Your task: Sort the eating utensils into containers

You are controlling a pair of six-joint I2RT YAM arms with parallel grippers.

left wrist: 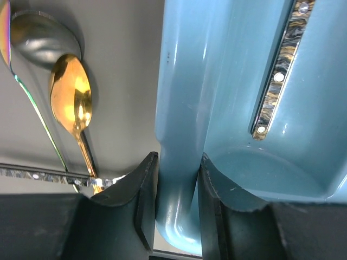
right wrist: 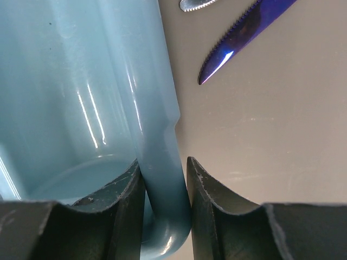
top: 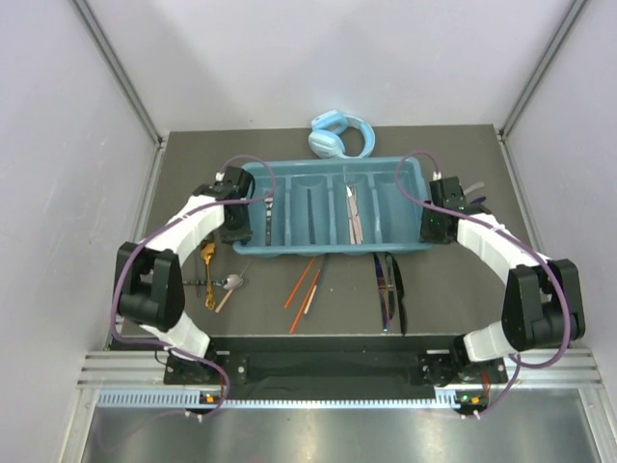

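Note:
A blue divided tray (top: 384,207) lies across the back of the table, with a few long utensils in its compartments. My left gripper straddles the tray's left rim at the near corner, its fingers on both sides of the rim. My right gripper is shut on the right rim at its near corner. Gold spoons (left wrist: 73,97) and other spoons lie left of the tray. Orange chopsticks (top: 299,282) lie in front of it, as do several knives (top: 398,294). A purple knife (right wrist: 244,35) lies just right of the tray.
Blue headphones (top: 342,135) sit behind the tray. Bare table (top: 443,299) shows at the front right and around the chopsticks. White walls bound the table at the back and sides.

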